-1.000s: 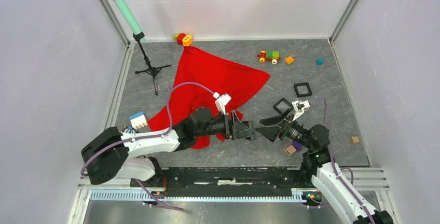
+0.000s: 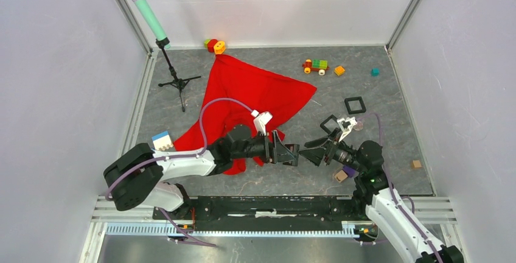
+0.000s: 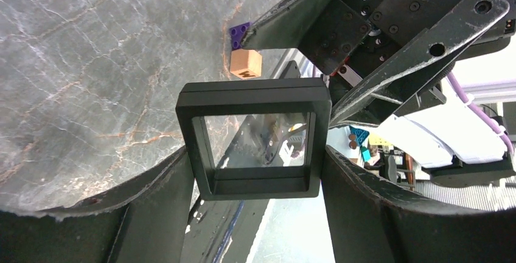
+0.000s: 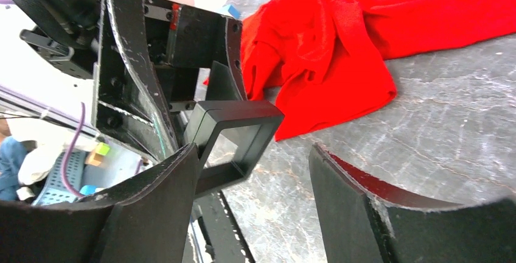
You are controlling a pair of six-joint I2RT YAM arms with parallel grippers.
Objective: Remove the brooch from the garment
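A black square frame (image 3: 255, 95) is held upright by two opposite sides between the fingers of my left gripper (image 2: 291, 154). The red garment (image 2: 255, 92) lies spread on the grey floor behind the arms, separate from that frame; its near edge is bunched. My right gripper (image 2: 309, 150) is close beside the frame on the right, its fingers apart. In the right wrist view, floor shows between those fingertips and nothing is held there. The frame (image 4: 243, 114) appears by its left finger; whether they touch I cannot tell. No brooch shows on the visible cloth.
Two more black square frames (image 2: 355, 105) lie on the floor at the right. Behind them stand a toy train (image 2: 316, 66) and several blocks. A wooden block (image 2: 341, 176) and a purple block lie beneath the right arm. A tripod (image 2: 176, 80) stands at left.
The left arm's elbow has moved slightly right, and the held frame has turned a little. My right wrist has tilted slightly left. The garment stays where it was.
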